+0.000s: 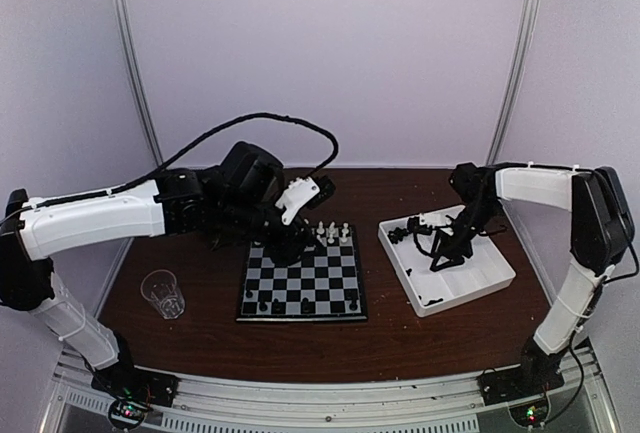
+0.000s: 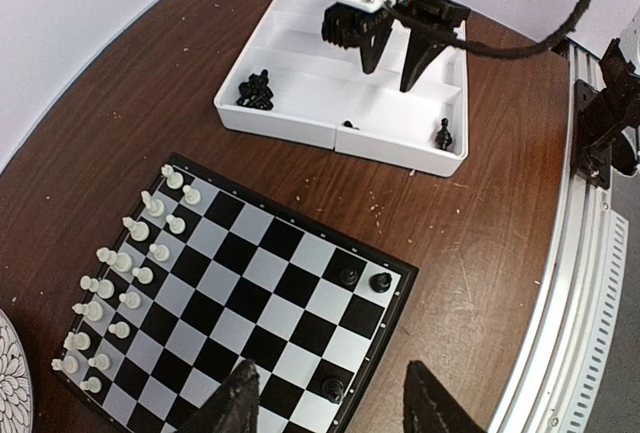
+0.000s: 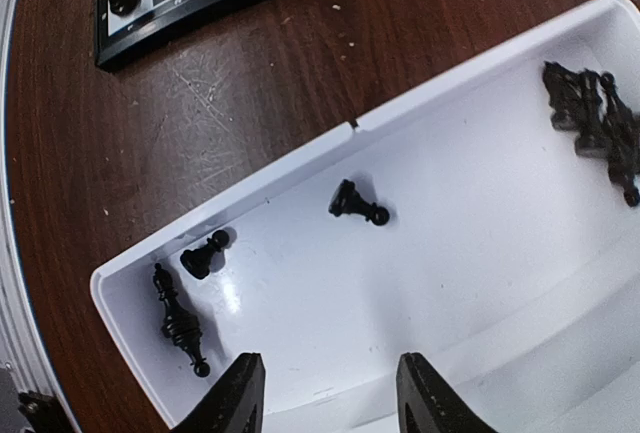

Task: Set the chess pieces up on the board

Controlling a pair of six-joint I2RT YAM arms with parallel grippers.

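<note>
The chessboard (image 2: 247, 313) has white pieces along one side and several black pieces, such as a black pawn (image 2: 381, 282), on the opposite side. My left gripper hangs open above the board, nothing seen between its fingers. My right gripper is open over the white tray (image 1: 480, 283), above loose black pieces: a pawn (image 3: 355, 203), another pawn (image 3: 200, 258), a long piece (image 3: 180, 323) in the corner, and a cluster (image 3: 590, 123) at the far end.
A glass (image 1: 163, 295) stands left of the board. A patterned round dish (image 2: 12, 383) is at the board's far side. Bare wood (image 2: 470, 263) lies between the board and the table's front edge.
</note>
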